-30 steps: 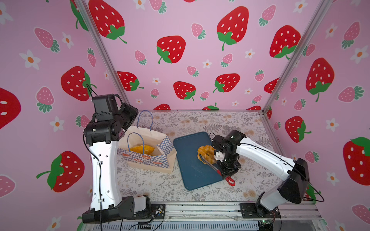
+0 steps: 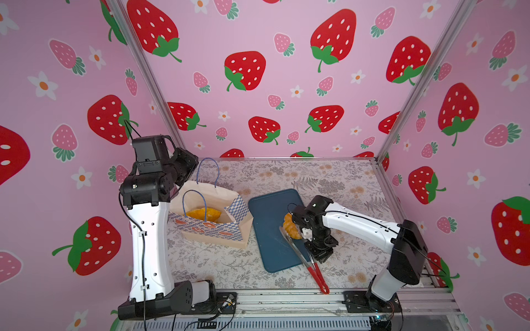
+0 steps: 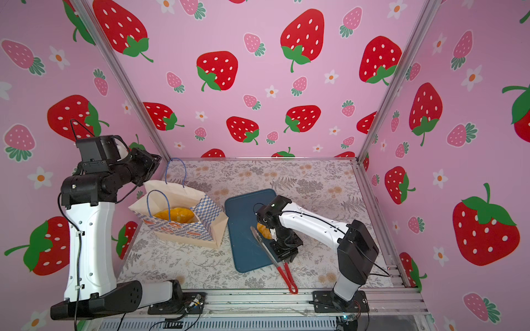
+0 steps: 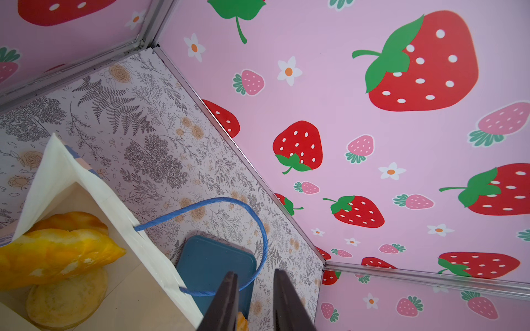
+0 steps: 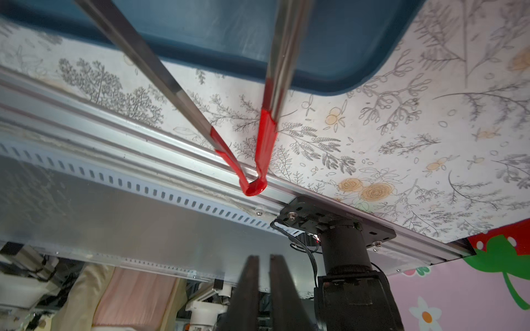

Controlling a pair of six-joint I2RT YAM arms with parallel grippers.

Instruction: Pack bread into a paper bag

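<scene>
In the top left view, the paper bag stands upright on the left with its mouth spread. Golden bread is inside; the left wrist view shows a long yellow loaf over a round pale roll. A ring-shaped bread lies on the blue tray, partly hidden by the right arm. Red-handled tongs lie spread across the tray's near edge. My left gripper hovers above the bag, open and empty. Apart from the tongs' handle, my right gripper shows a narrow empty gap between blurred fingers.
A blue cord handle arches up from the bag toward my left gripper. The front metal rail borders the table. Open table lies behind the tray and to its right.
The tongs have shifted toward the front edge and their arms now stand apart. My right arm has moved slightly left and nearer the front. The left arm and bag look unchanged.
</scene>
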